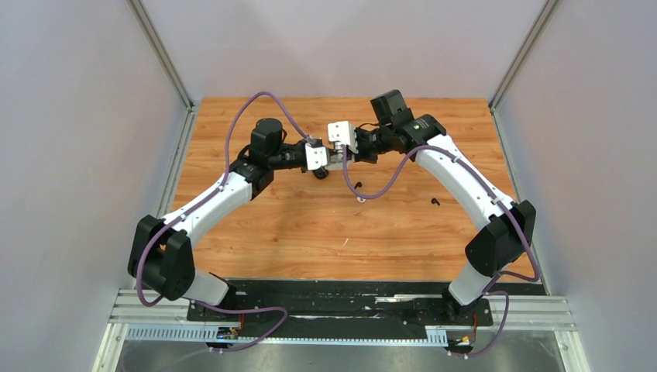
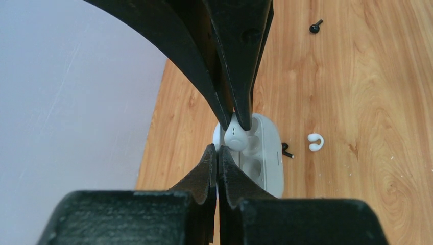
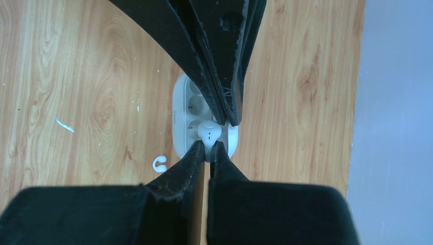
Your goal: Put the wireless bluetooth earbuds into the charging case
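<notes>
The white charging case (image 2: 273,158) is held in the air near the table's middle by my left gripper, shut at the case. In the right wrist view the open case (image 3: 179,115) shows its hollows, and a white earbud (image 3: 209,130) is at the fingertips of my right gripper, over the lower hollows. In the left wrist view that earbud (image 2: 236,135) sits at the case's upper part. My right gripper is shut on the earbud; whether it is seated cannot be told.
A small white C-shaped piece (image 1: 361,199) and small black pieces (image 1: 435,201) lie on the wooden table. The front of the table (image 1: 325,240) is largely clear. Both arms meet over the middle.
</notes>
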